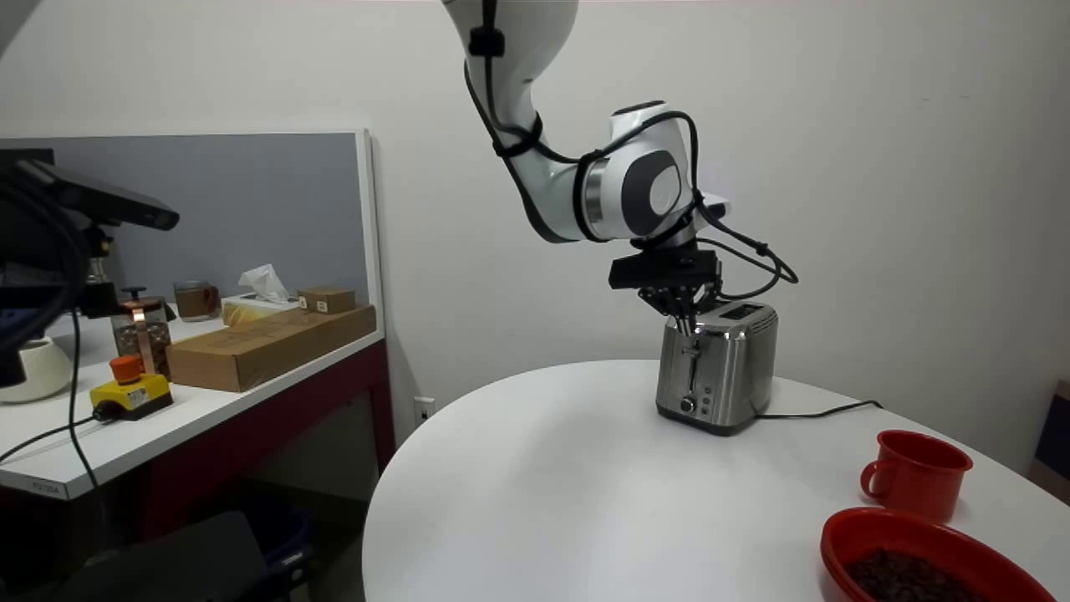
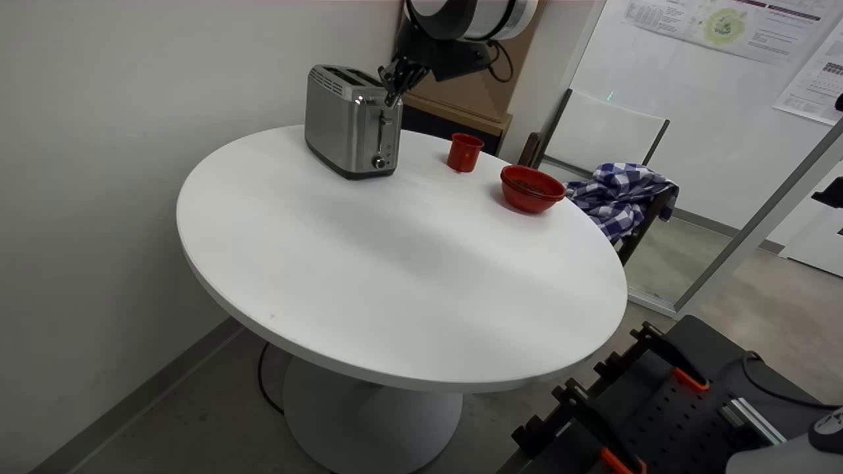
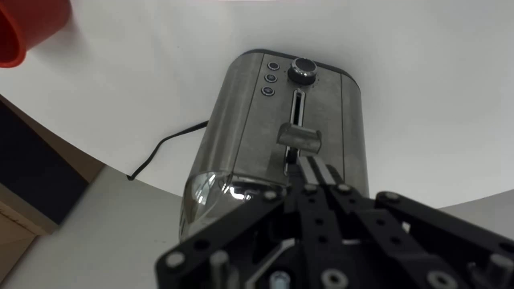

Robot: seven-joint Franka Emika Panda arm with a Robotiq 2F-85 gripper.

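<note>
A silver two-slot toaster (image 1: 717, 371) stands upright near the far edge of the white table. Its front carries a lever (image 3: 299, 138) in a vertical track, with a knob (image 3: 303, 70) and three buttons below. The gripper is shut, its two fingertips together with nothing showing between them. In the wrist view the fingertips appear right beside the lever, towards the toaster's top; whether they touch it cannot be told. From the side, the gripper (image 2: 391, 100) is at the upper front of the toaster.
A red mug (image 1: 918, 475) and a red bowl (image 1: 928, 562) holding dark pieces stand along the table's right side. The toaster's black cord (image 1: 822, 411) trails right. Behind it rises the wall. Most of the white table (image 2: 379, 268) is bare.
</note>
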